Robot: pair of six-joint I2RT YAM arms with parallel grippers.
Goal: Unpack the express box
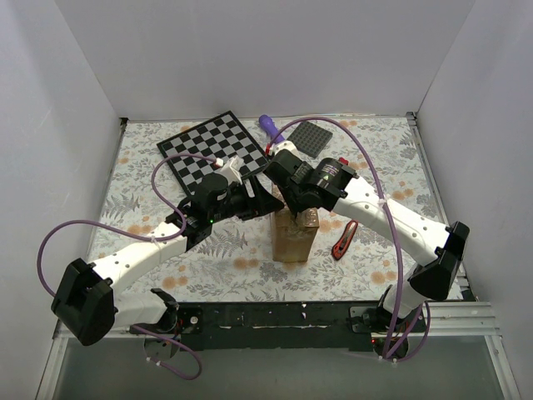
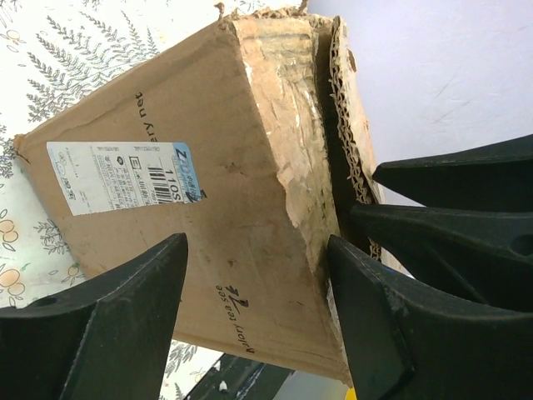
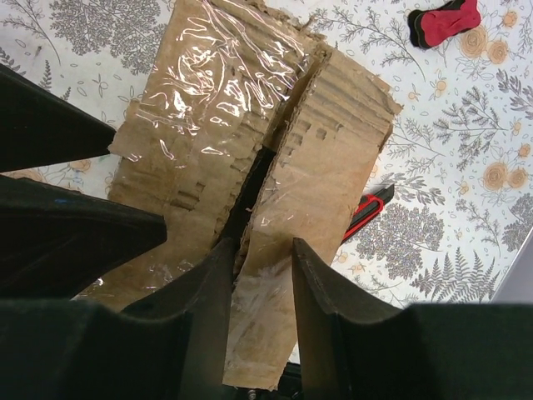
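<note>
An upright brown cardboard box with a shipping label stands mid-table, its taped top split along a dark slit. My left gripper is open at the box's left side; in the left wrist view its fingers are apart over the labelled face and the top edge. Above the box is my right gripper. Its fingers stand part way apart by the right flap, one close to the slit; whether they touch the flap is unclear. The box's contents are hidden.
A red-and-black cutter lies right of the box. Behind are a checkered board, a purple-handled tool and a dark grid pad. Both grippers are very close together. Front left table space is clear.
</note>
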